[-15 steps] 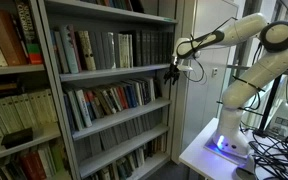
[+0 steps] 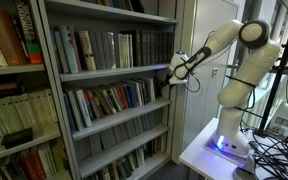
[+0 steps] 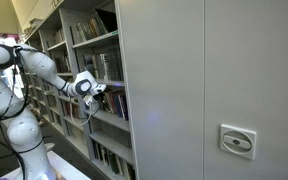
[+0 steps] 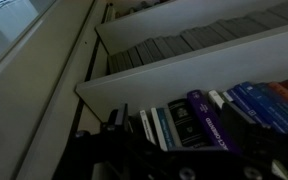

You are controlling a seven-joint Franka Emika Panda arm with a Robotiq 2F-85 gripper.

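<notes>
My gripper (image 2: 169, 79) is held out at the right end of the tall grey bookcase, near the height of a shelf board. In the wrist view its dark fingers stand apart at the bottom, the gripper open with no book clearly held between them. Beyond it is a row of upright books, among them a purple book (image 4: 212, 118), a black book (image 4: 185, 124) and several blue ones. The other exterior view shows the gripper (image 3: 100, 91) close to the shelves; whether it touches anything there cannot be made out.
A shelf board (image 4: 184, 76) crosses above the book row, with more volumes on top. The bookcase's side panel (image 4: 49, 90) rises at the left. A white table (image 2: 206, 155) holds the arm's base, and a grey panel (image 3: 166, 90) stands beside the bookcase.
The arm's elbow has swung up and to the left in exterior view 1. My gripper now sits slightly lower at the bookcase's right end. The books on the shelves look unmoved.
</notes>
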